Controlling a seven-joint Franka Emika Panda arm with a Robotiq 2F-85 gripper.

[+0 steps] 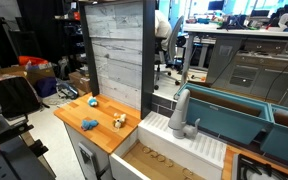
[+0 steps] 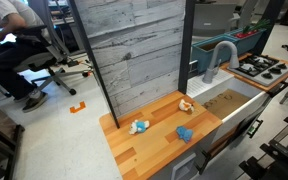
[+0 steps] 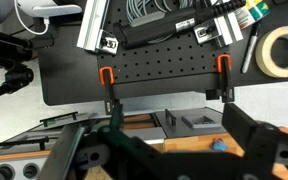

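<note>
My gripper is open in the wrist view, its two dark fingers wide apart with nothing between them. A dark perforated plate lies beyond the fingers. On the wooden counter are a light-blue and white toy, a blue toy and an orange and white toy. All three toys also show in the second exterior view, apart from one another. Part of a blue object appears over wood low in the wrist view. The gripper itself is not identifiable in either exterior view.
A grey faucet rises behind a white-walled basin with a wooden bottom. The stove sits beyond it. Upright panels back the counter. A tape roll, cables and tools lie near the perforated plate.
</note>
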